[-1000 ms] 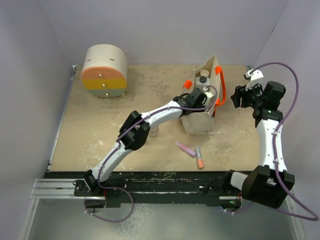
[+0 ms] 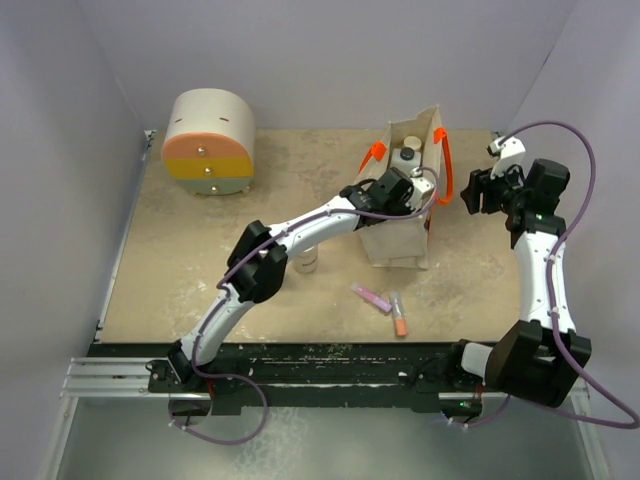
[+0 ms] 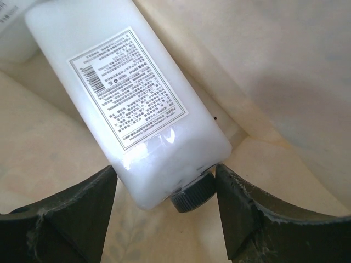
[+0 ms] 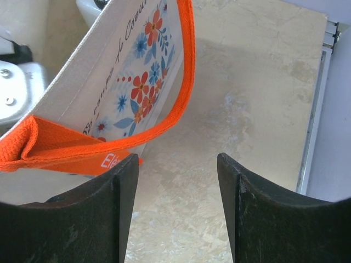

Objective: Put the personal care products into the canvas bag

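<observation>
The canvas bag (image 2: 395, 240) with orange straps stands at the back right of the table, white bottles (image 2: 406, 157) inside. My left gripper is down in the bag at a white bottle (image 3: 131, 93) with a black cap, which lies between or just beyond its part-open fingertips; whether they grip it I cannot tell. My right gripper stands open right of the bag, empty, facing the orange strap (image 4: 184, 82). A pink tube (image 2: 371, 297), an orange-capped tube (image 2: 398, 315) and a container (image 2: 307, 258) stand or lie on the table outside the bag.
A small cabinet (image 2: 208, 145) with coloured drawers stands at the back left. Apart from the cabinet, the table to the left of my left arm is clear, as is the strip right of the bag.
The top of the bag and my left arm have shifted very slightly. Otherwise the scene looks the same.
</observation>
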